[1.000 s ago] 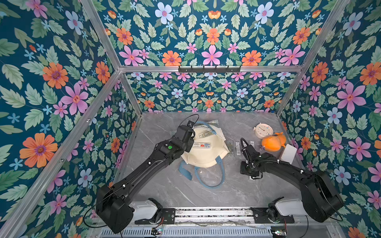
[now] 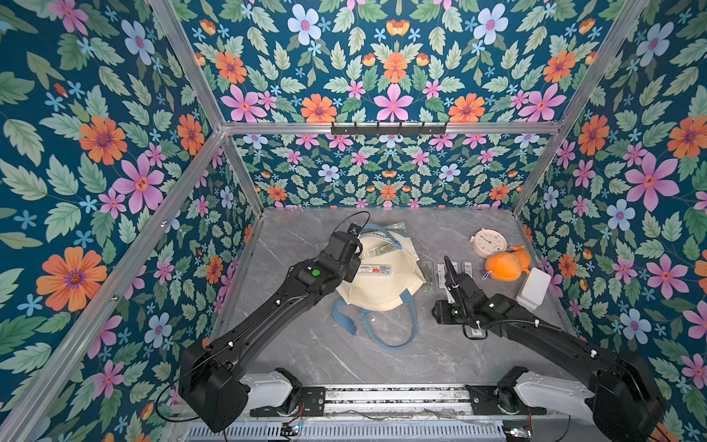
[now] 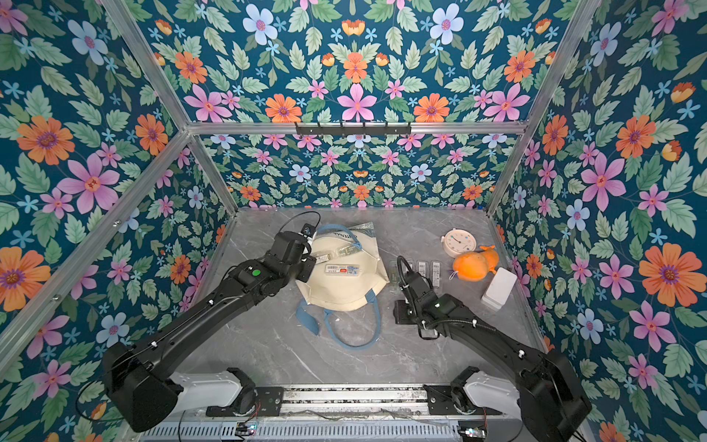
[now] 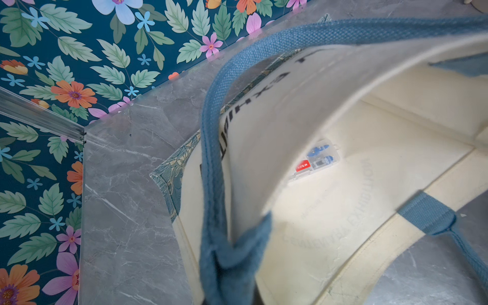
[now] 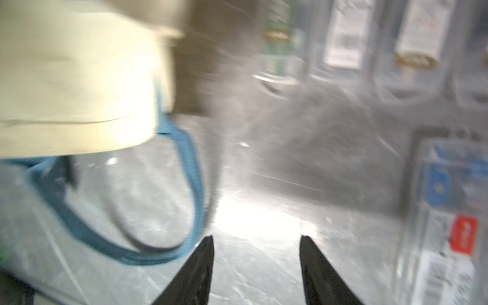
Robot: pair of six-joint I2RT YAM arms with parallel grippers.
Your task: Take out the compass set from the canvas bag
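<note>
The cream canvas bag lies mouth open on the grey table, with blue handles. Inside it, a clear compass set case with blue pieces and a red label shows in the left wrist view. My left gripper is at the bag's left side, shut on a bunched blue strap; its fingertips are almost wholly hidden by the cloth. Right of the bag, my right gripper is open over bare table, nothing between its fingers. A similar case with a red label lies to its right, outside the bag.
Several clear cases stand in a row right of the bag. Beyond them are a round clock, an orange plush toy and a white box. The table's front middle is clear, apart from a looped handle.
The left arm and the bag look unmoved.
</note>
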